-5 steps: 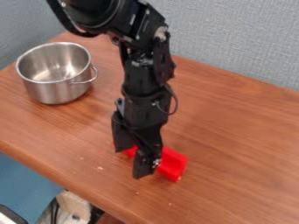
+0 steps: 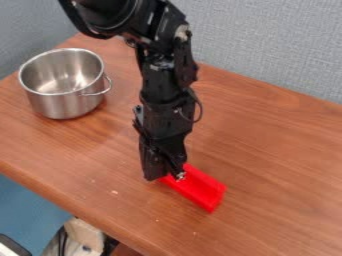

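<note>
A red rectangular block (image 2: 199,189) lies on the wooden table, angled toward the front right. My black gripper (image 2: 164,170) is down at the block's upper left end, in front of part of it. Its fingers look drawn together; whether they touch the block I cannot tell, as that end is hidden.
A steel pot (image 2: 60,97) with wire handles stands at the back left. The table (image 2: 267,150) is bare on the right. Its near left edge drops away to a blue surface (image 2: 27,210). A grey wall runs along the back.
My gripper's fingers have drawn closer together and shifted slightly. The red block now shows more of its length, toward the lower right.
</note>
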